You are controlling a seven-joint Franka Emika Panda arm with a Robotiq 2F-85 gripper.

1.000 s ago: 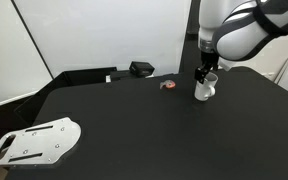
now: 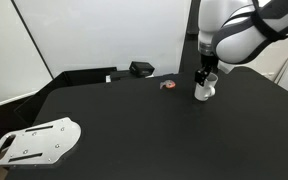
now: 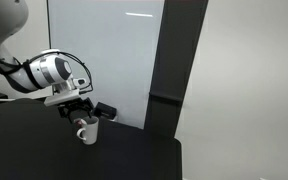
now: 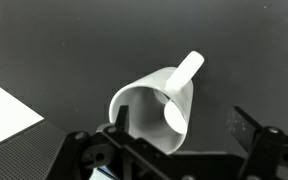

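Note:
A white mug (image 2: 201,92) stands on the dark table at the right in exterior view 1, its handle to the right. My gripper (image 2: 201,75) is close above it, partly covering its rim. In exterior view 2 the mug (image 3: 88,132) shows its handle on the left, with the gripper (image 3: 72,109) over that side. The wrist view looks down at the mug (image 4: 187,105); my gripper is open, its fingers spread apart. The mug's opening lies nearer the left finger (image 4: 121,119), and a clear gap separates the mug from the right finger (image 4: 247,124).
A small orange and grey object (image 2: 168,85) lies left of the mug. A black box (image 2: 141,69) sits at the table's back edge. At the front left is a flat white slotted plate (image 2: 34,143). The middle and front of the table are otherwise bare.
The gripper appears very slightly lower over the mug's rim. The mug and the other objects have not moved.

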